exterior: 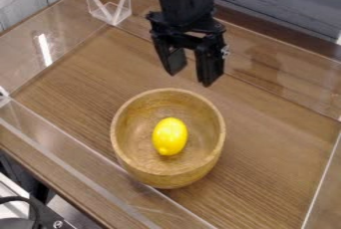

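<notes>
A black robot arm reaches down from the top centre, its gripper (188, 68) hanging over the wooden surface behind a round tan bowl (134, 143). A yellow egg-shaped object (170, 136) lies inside the bowl, near its middle. The gripper is apart from both; its fingers are open.
The wooden tray (273, 163) has free room to the right of the bowl and to the left. A clear plastic piece (110, 4) is at the top left. A black cable (16, 213) shows at the bottom left corner.
</notes>
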